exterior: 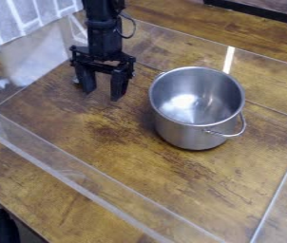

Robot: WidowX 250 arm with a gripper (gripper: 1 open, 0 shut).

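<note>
My dark gripper (103, 73) hangs low over the wooden table at the upper left, its black fingers pointing down; whether they are open or shut, or hold anything, I cannot tell. A small pale object behind its left side is mostly hidden. To its right stands a large steel pot (197, 109) with wire handles, apart from the gripper.
The wooden table (127, 180) is clear across the front and right. Clear transparent panels edge the work area at left, front and right. A dark strip runs along the back right edge.
</note>
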